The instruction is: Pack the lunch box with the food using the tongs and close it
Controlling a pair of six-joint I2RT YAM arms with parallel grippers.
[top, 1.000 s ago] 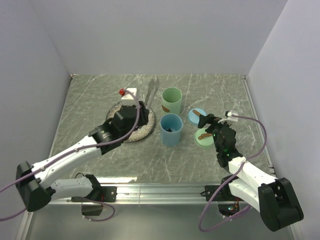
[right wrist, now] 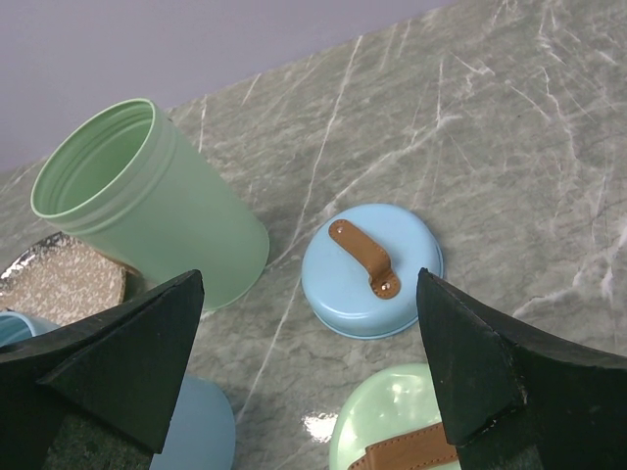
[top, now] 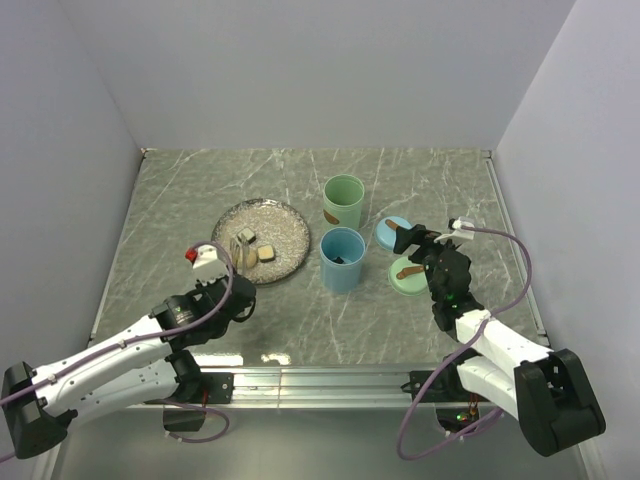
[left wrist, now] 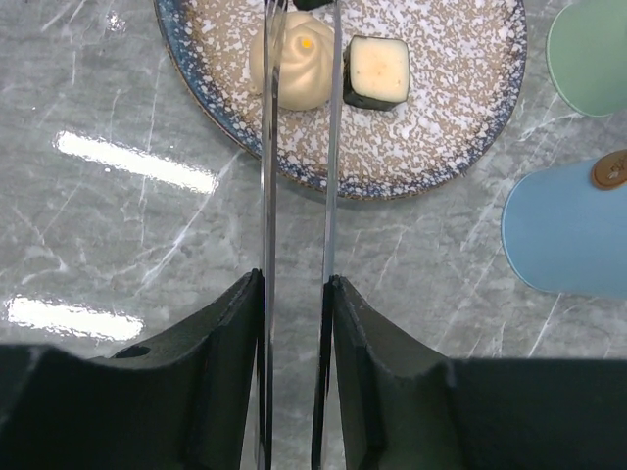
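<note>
Metal tongs are clamped in my left gripper, their two long arms apart and reaching over the speckled plate. A pale bun lies under and between the tong arms; a dark-sided block with a cream top sits just right of them. A second block lies farther back on the plate. The tong tips run out of the left wrist view, so their grip cannot be told. My right gripper stands open and empty above the blue lid and green lid, which have brown straps.
An open blue container right of the plate has something dark inside. Behind it stands an open green container. Bare marble table spreads out at the front and along the left.
My left arm has come down and back toward the front left from above the plate, tongs in its grip; the tongs now reach low over the food. The right arm looks almost unmoved.
</note>
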